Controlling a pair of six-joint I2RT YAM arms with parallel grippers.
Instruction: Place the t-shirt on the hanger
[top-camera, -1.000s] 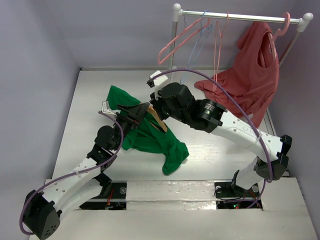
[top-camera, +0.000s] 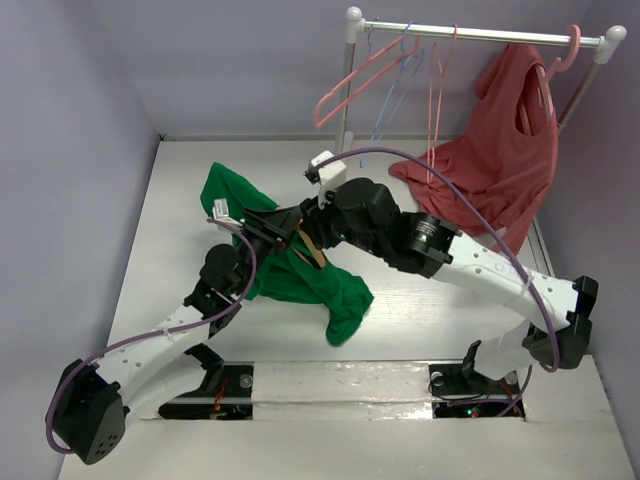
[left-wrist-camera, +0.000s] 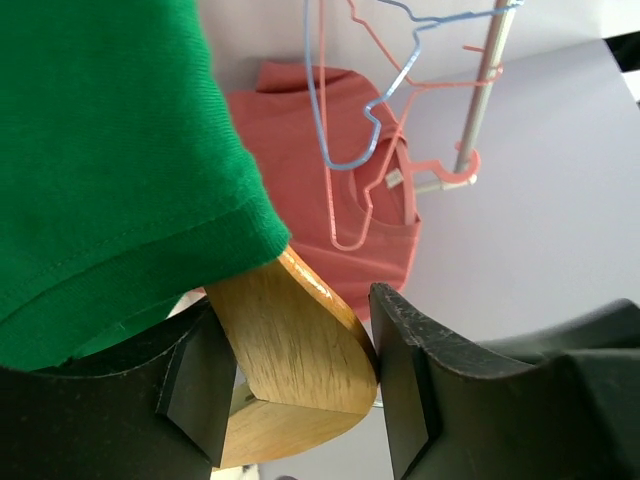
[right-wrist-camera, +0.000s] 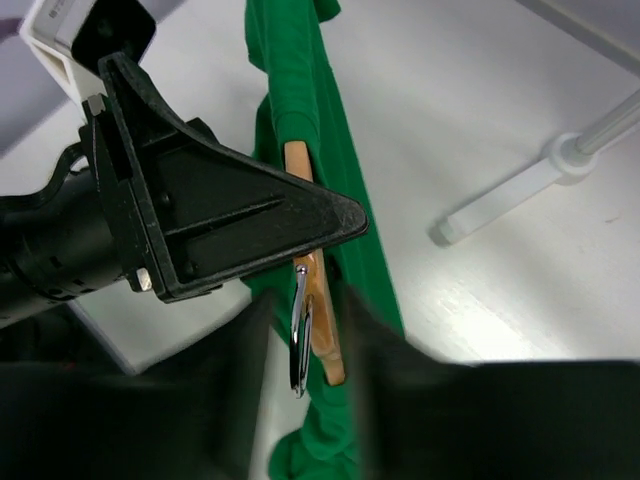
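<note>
A green t-shirt (top-camera: 335, 295) hangs around a wooden hanger (top-camera: 308, 246) in the middle of the top view. In the left wrist view the hanger (left-wrist-camera: 290, 345) lies between the fingers of my left gripper, beside the shirt's hem (left-wrist-camera: 230, 235); whether they press on it is unclear. My right gripper is blurred, its fingers apart on either side of the hanger's metal hook (right-wrist-camera: 300, 345). The hanger's wooden bar (right-wrist-camera: 318, 300) runs out of the shirt (right-wrist-camera: 290, 65) there. From above, both grippers meet closely and hide the hook.
A white rack (top-camera: 480, 34) stands at the back right, with pink hangers (top-camera: 365, 80), a blue hanger (top-camera: 392, 95) and a red shirt (top-camera: 500, 150) on it. The white table (top-camera: 450, 310) is clear at front right.
My left arm has moved slightly up and right in the top view. The right gripper has shifted a little right and down. The shirt's lower end has moved slightly left.
</note>
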